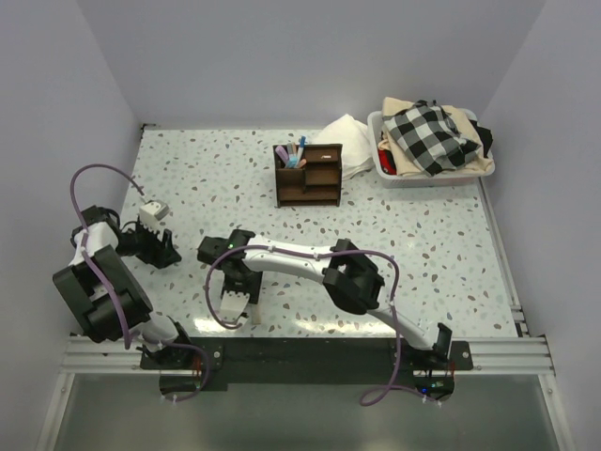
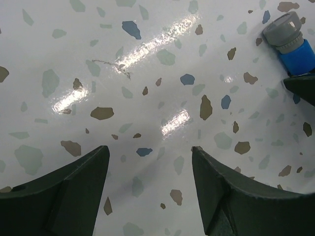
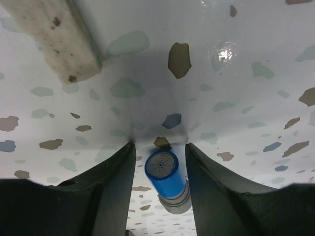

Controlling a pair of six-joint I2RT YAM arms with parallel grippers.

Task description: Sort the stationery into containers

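Note:
My left gripper stands open over bare table at the left in the top view. At the upper right of the left wrist view lies a blue-and-grey pen-like item [image 2: 295, 54], partly hidden by a dark part. My right gripper is open around the same blue-and-grey item, low over the table. A speckled white block [image 3: 69, 44] lies nearby. A dark wooden organizer [image 1: 308, 195] at the back holds several pens and markers.
A white bin [image 1: 423, 180] with folded cloths stands at the back right, a white cloth [image 1: 349, 141] beside the organizer. The table's middle right and back left are clear.

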